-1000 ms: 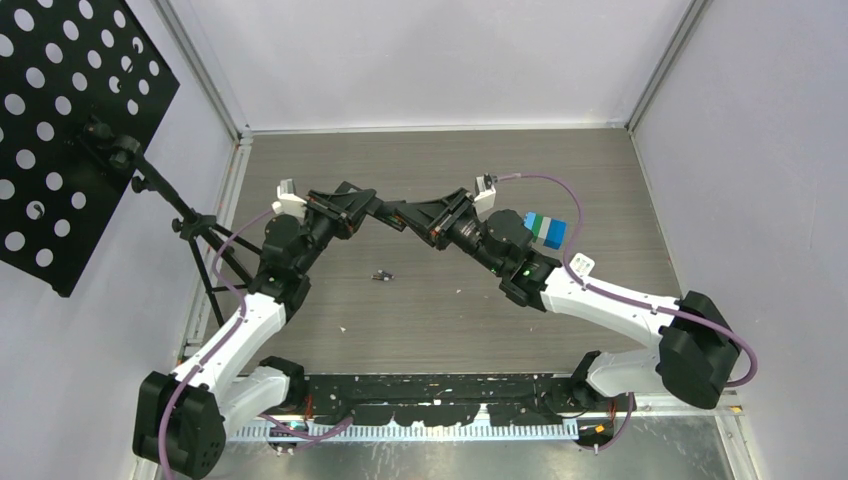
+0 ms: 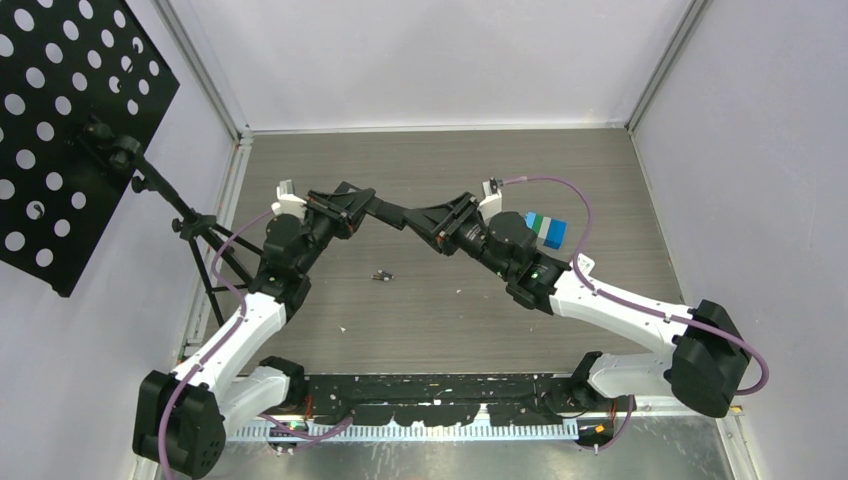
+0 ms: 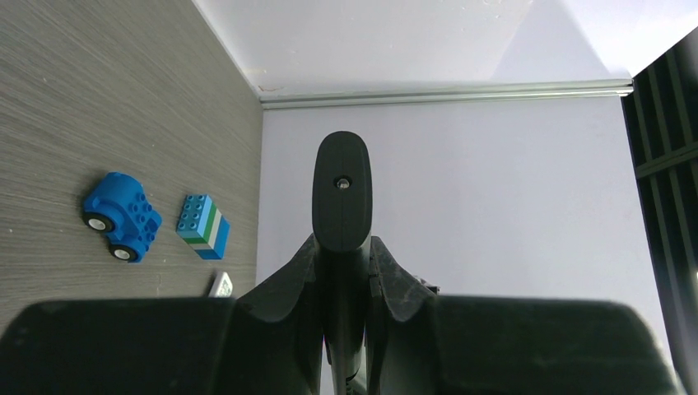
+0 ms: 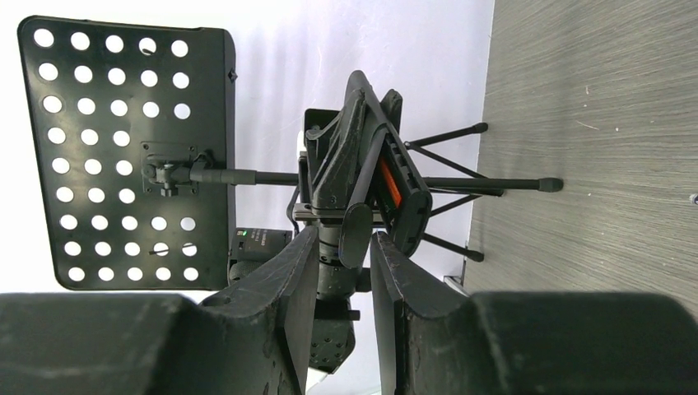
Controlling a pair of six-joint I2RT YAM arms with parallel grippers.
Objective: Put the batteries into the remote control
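Note:
A long black remote control sits aslant above the table, with my left gripper shut on it. In the left wrist view, the rounded end of the remote rises from between the fingers. My right gripper is close to the remote's other end. In the right wrist view, that gripper's fingers are apart, and the end of the remote shows at the gap; contact is hard to tell. Small dark and silvery pieces, possibly the batteries, lie on the table below. The battery bay cannot be made out.
A striped block stack and a blue toy car lie on the table's right side. A black tripod stand with a perforated panel occupies the left. Most of the table's middle is clear.
The right arm has shifted slightly to the right and toward the front, away from the left gripper, exposing more of the remote. The left arm and remote look still.

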